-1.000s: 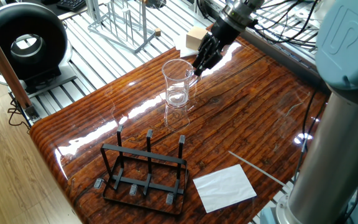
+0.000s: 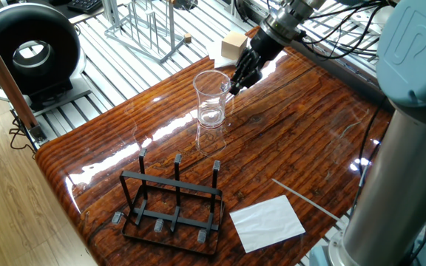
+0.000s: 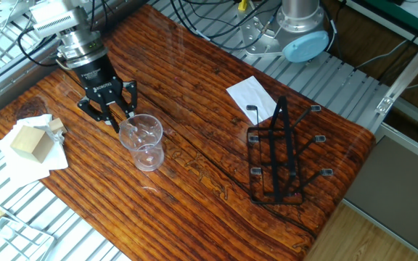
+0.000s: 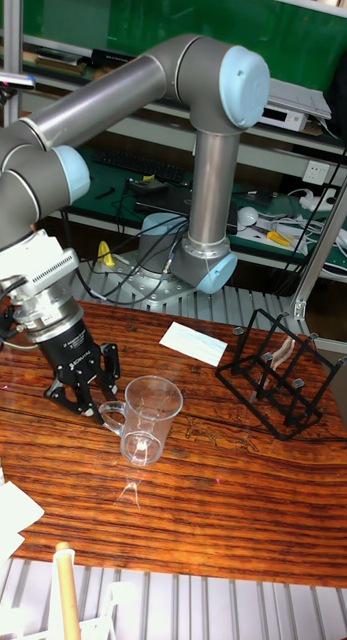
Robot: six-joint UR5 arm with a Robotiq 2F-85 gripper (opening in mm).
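Observation:
A clear mug (image 2: 211, 103) stands upright on the glossy brown wooden table, its handle (image 4: 113, 417) turned toward my gripper (image 3: 123, 122). The black fingers point down at the handle and appear spread apart, with a gap between their tips in the second exterior view. Whether they touch the handle is hard to tell. Further along the table stands a black wire rack (image 3: 276, 163) with upright prongs, and no mug hangs on it.
A white sheet (image 2: 268, 223) lies flat near the rack. At the table's edge behind the gripper, a wooden block (image 3: 33, 143) rests on white paper. Bare tabletop (image 3: 194, 152) separates the mug from the rack.
My gripper has come down slightly toward the mug's handle over the last second. Mug, rack and sheet have stayed in place.

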